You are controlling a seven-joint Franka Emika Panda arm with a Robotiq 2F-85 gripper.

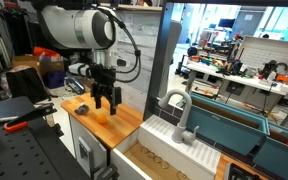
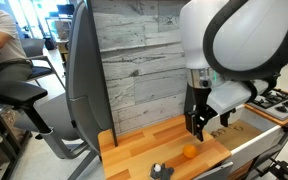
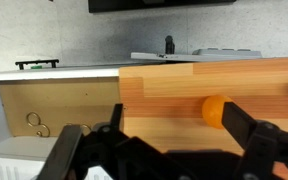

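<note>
A small round orange object rests on the wooden countertop. My gripper hangs just above the counter beside it, pointing down. In the wrist view, the orange object lies close to the right-hand finger, off-centre between the spread fingers. The fingers are wide apart, and nothing is gripped. From exterior view 2, the orange object sits on the wood below and slightly left of the gripper.
An open drawer with several small rings lies beside the counter. A grey faucet stands by the white sink area. A small grey toy-like object sits near the orange object. A dark panel rises behind, and a wooden wall backs the counter.
</note>
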